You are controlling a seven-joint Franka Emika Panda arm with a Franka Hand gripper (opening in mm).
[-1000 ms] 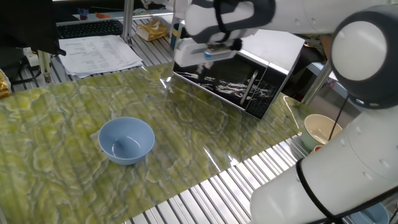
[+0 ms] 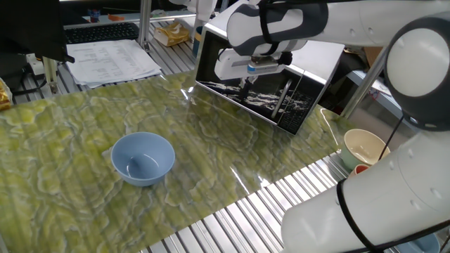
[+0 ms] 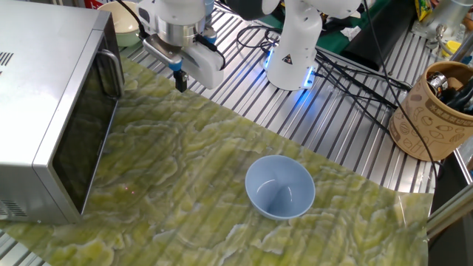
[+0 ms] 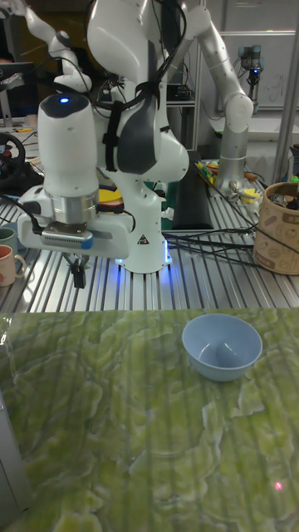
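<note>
My gripper [image 3: 180,83] hangs in the air near the microwave's handle side, its dark fingertips together and nothing visible between them. In exterior view 3 the gripper [image 4: 79,275] is at the left, above the metal slats. A light blue bowl [image 2: 143,159] stands upright and empty on the green marbled mat, well apart from the gripper. Exterior view 2 has the same bowl [image 3: 280,188] right of centre. The silver microwave [image 3: 55,111] has its dark door closed, with a vertical handle [image 3: 113,74]. From exterior view 1 the gripper [image 2: 246,88] overlaps the microwave front.
A pale green bowl [image 2: 364,147] sits off the mat beside the arm, close to an orange cup [image 4: 7,264]. A patterned paper tub [image 3: 436,118] with tools stands near the slatted table's edge. Papers [image 2: 112,62] lie behind the mat. Much of the mat [image 3: 177,177] is clear.
Over the last second the arm and gripper shifted right and slightly down in exterior view 1. The bowl and microwave have not moved.
</note>
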